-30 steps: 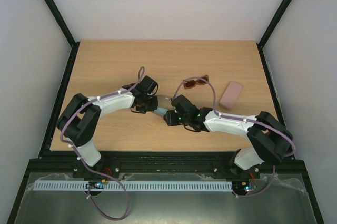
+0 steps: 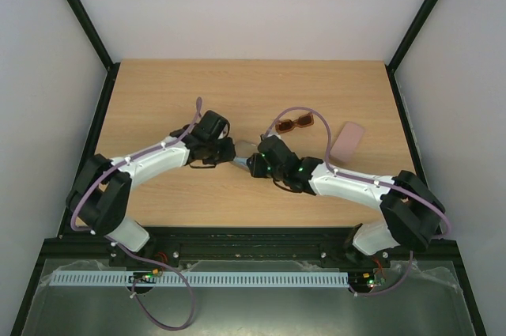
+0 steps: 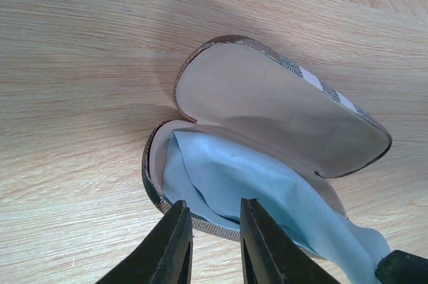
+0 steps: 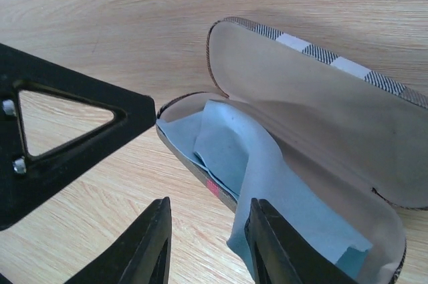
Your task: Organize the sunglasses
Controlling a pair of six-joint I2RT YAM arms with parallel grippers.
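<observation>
An open glasses case lies on the table with a blue cloth in its lower half, one end raised toward my right gripper. In the left wrist view my left gripper is over the case's near edge, fingers part open, nothing between them. My right gripper is open at the cloth's near end; whether cloth sits inside its fingers is unclear, the right finger overlaps it. Brown sunglasses lie behind the right gripper in the top view.
A pink case lies at the right of the wooden table. The back and far left of the table are clear. Both arms are close together at the center.
The left arm has drawn back slightly to the left. The right gripper has shifted slightly up in the top view, toward the back.
</observation>
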